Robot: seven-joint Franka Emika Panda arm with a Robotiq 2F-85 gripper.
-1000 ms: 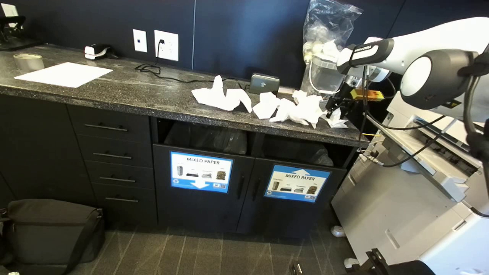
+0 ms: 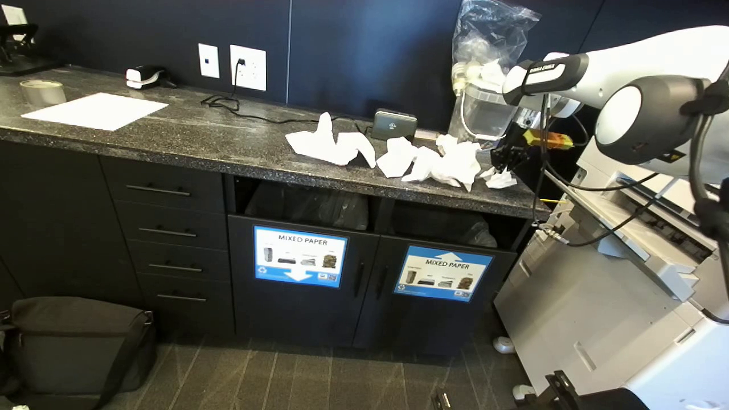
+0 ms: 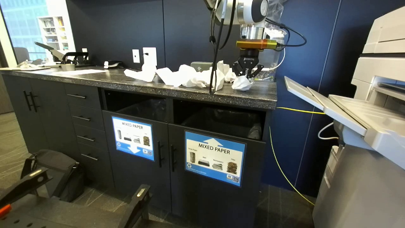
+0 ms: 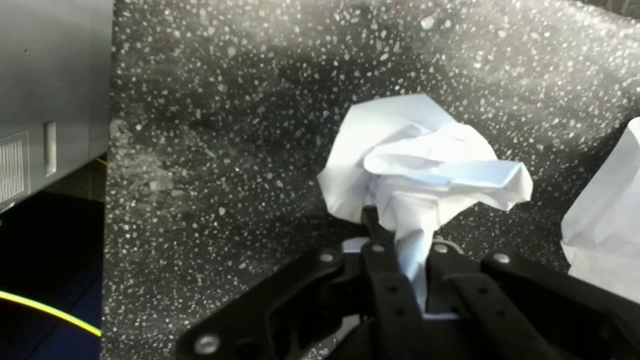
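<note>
A crumpled white paper (image 4: 420, 162) is pinched between my fingers in the wrist view, its body spreading out ahead of them. My gripper (image 3: 247, 76) points down at the right end of the counter, shut on this paper ball (image 3: 242, 83). Whether the paper still touches the counter I cannot tell. More crumpled papers (image 2: 447, 162) lie in a row to the left, with another torn-looking piece (image 2: 326, 142) farther along. Part of one loose sheet (image 4: 609, 222) shows at the right of the wrist view.
Two open bin slots (image 3: 222, 117) sit below the counter's front edge (image 3: 182, 91), above "Mixed Paper" signs (image 3: 215, 156). Behind the gripper stands a clear container (image 2: 486, 113) with a plastic bag (image 2: 488, 34). A printer (image 2: 601, 253) stands to the right of the counter.
The gripper's fingers, spread around the rightmost paper a second ago, have closed on it. That paper now looks lower and more bunched; the other papers have not moved.
</note>
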